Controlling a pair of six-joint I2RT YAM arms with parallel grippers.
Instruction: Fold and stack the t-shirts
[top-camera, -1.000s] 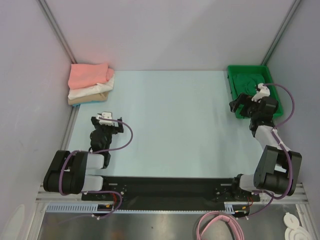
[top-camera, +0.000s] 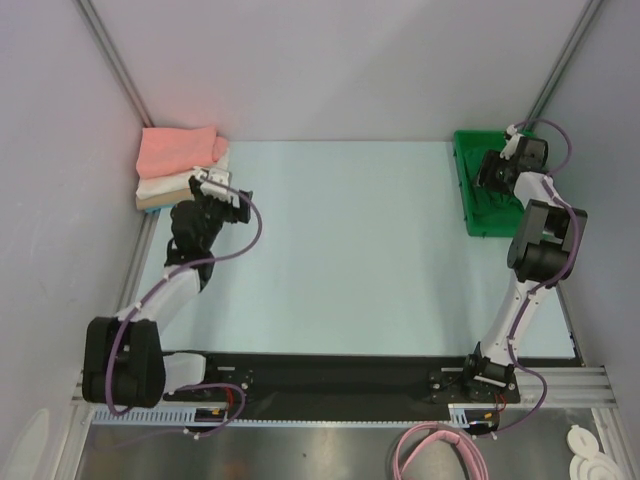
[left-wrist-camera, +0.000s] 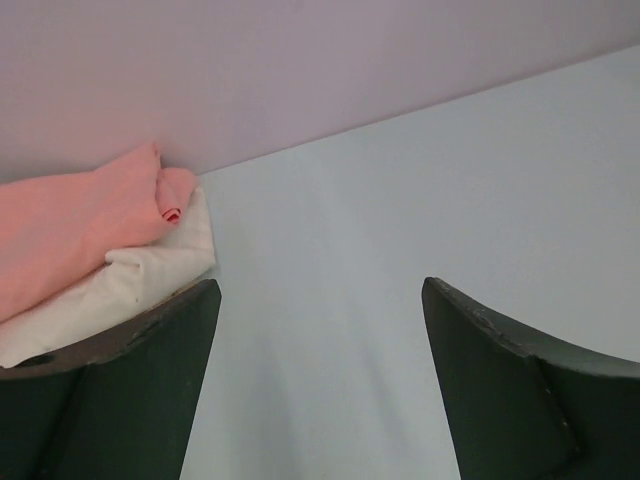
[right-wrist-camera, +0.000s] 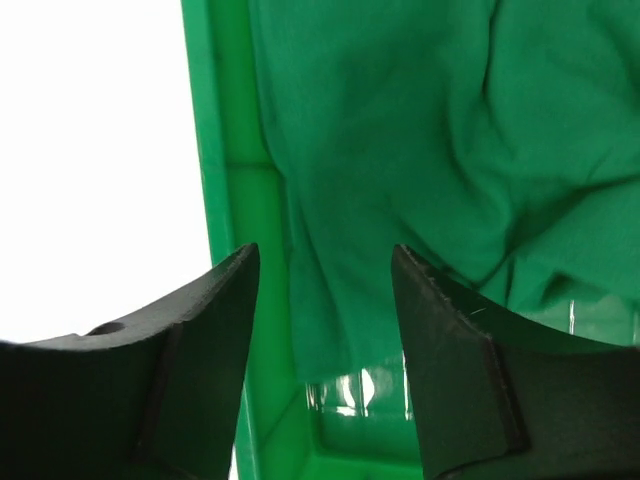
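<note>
A stack of folded shirts (top-camera: 175, 158), pink on top of white and tan, sits at the back left; in the left wrist view the pink shirt (left-wrist-camera: 80, 220) is at upper left. My left gripper (top-camera: 222, 205) is open just in front of that stack, nothing between its fingers. My right gripper (top-camera: 490, 168) is over the green bin (top-camera: 465, 200) at the back right, its fingers parted above a crumpled green shirt (right-wrist-camera: 380, 140) inside, with nothing visibly held.
The white table (top-camera: 340, 250) is bare across the middle. Walls stand close behind and on both sides. A pink coiled hose (top-camera: 440, 435) lies off the front edge.
My right gripper has moved back over the bin from its front edge. My left arm has risen and moved toward the back, closer to the folded stack.
</note>
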